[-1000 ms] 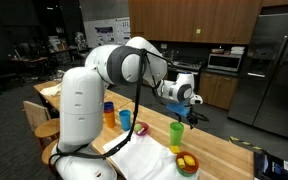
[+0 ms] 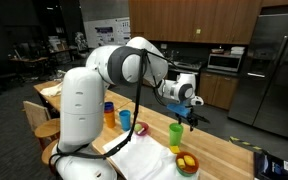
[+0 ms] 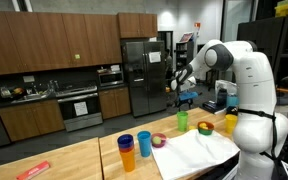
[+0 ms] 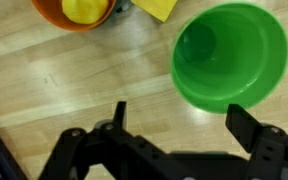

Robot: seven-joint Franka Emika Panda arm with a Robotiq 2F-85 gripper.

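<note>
My gripper stands open in the wrist view, its two fingers apart with nothing held between them. Ahead of the fingertips is a green cup, seen from above and looking empty. In exterior view 1 the gripper hangs above the table, close to the green cup; contact cannot be told from here. An orange-red bowl holds yellow pieces, and a yellow block lies between bowl and cup.
Blue cups and orange cups stand elsewhere on the table, along with a pink bowl. A white sheet covers part of the tabletop. A dark object sits at the right edge. Bare wood lies right of the bowl.
</note>
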